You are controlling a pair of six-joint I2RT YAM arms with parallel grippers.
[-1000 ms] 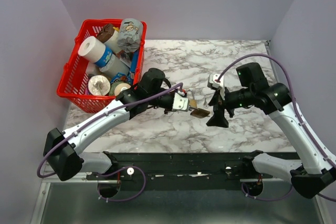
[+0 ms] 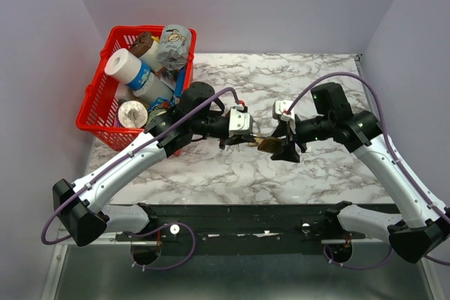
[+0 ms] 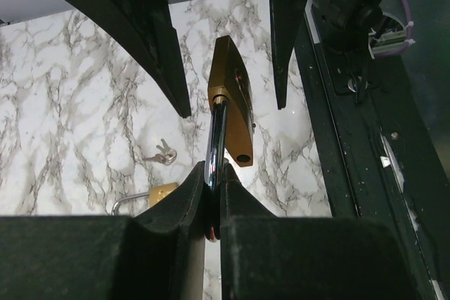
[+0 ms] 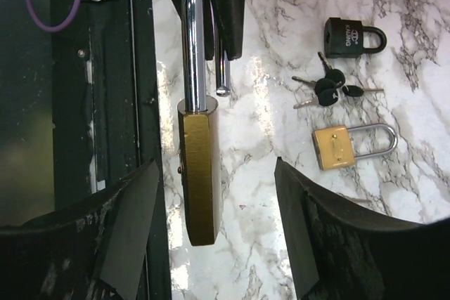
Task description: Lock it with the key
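Observation:
A brass padlock (image 4: 198,180) hangs in the air between the arms. My left gripper (image 2: 253,138) is shut on its shiny steel shackle (image 3: 216,138). The shackle stands open: its free end is out of the body, and an empty hole shows there in the left wrist view. My right gripper is open, one finger on each side of the brass body, with gaps still visible. On the table lie several black-headed keys (image 4: 327,91) and a small silver bunch of keys (image 3: 166,152).
Near the keys lie a second brass padlock (image 4: 333,147) with a long shackle and a black padlock (image 4: 344,38). A full red basket (image 2: 88,107) stands at the back left. The marble table (image 2: 316,180) is bare at front right.
My right gripper has moved left, and its fingers now reach around the padlock body. The left gripper has shifted slightly and turned the padlock with it.

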